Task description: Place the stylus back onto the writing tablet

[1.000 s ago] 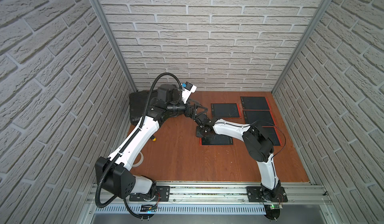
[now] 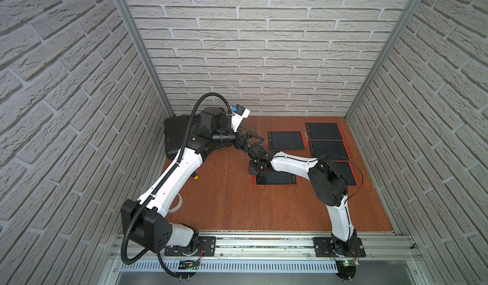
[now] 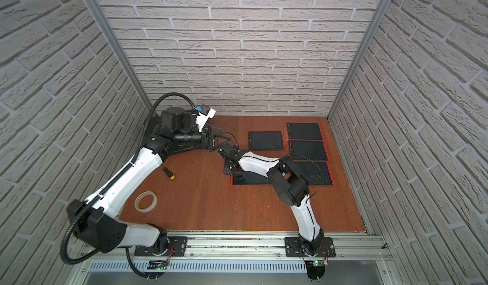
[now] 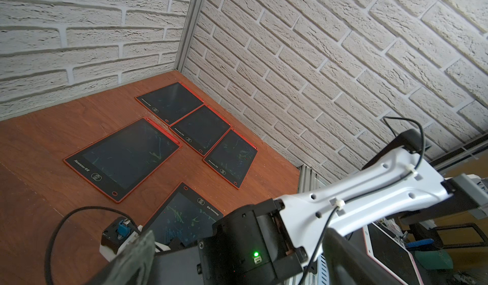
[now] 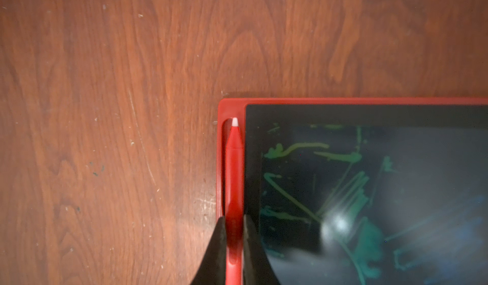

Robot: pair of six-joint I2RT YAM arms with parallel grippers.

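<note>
In the right wrist view the red stylus [image 5: 234, 178], white tip pointing away, lies lined up along the slot at the edge of the red-framed writing tablet [image 5: 305, 101]. A dark gap shows along its left side; whether it is fully seated cannot be told. My right gripper is shut on the stylus, one dark finger on each side of it. In the top left view that arm hides the tablet's slot end. My left gripper stands open, its blurred fingers [image 4: 137, 257] wide apart, raised and pointing toward the right arm.
Several other tablets lie at the back and right, among them one tablet [image 2: 286, 140] behind the right arm. A tape roll [image 3: 146, 201] and a yellow-handled screwdriver [image 3: 169, 173] rest on the left. The table's front middle [image 2: 239, 203] is bare.
</note>
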